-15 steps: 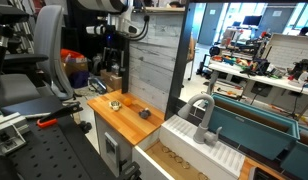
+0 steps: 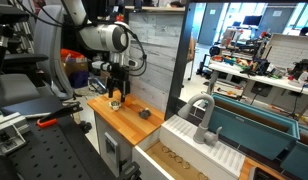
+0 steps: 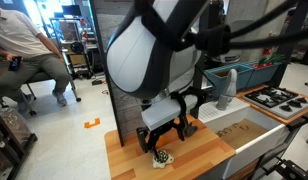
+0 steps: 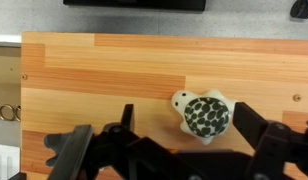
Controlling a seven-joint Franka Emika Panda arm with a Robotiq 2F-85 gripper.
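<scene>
A small white turtle toy [image 4: 205, 117] with a dark patterned shell lies on the wooden counter [image 4: 104, 75]. In the wrist view my gripper is open, one finger on either side of the toy, which sits nearer the right one. From the side, the toy [image 3: 162, 159] rests on the wood just below the fingertips, and nothing appears held. In exterior view 1 the toy [image 2: 115, 104] is partly covered by the gripper [image 2: 114, 95]. How much height separates the fingers from the toy is hard to tell.
A dark grey object [image 2: 145, 114] lies on the counter to the side. Beyond it are a white sink [image 2: 179, 155] with a grey faucet [image 2: 203, 115] and a stove [image 3: 278, 98]. An upright grey panel [image 2: 159, 55] stands behind the counter.
The arm has come down and forward from the back of the counter, bringing the open gripper over the turtle toy. The toy and the grey object have not visibly moved.
</scene>
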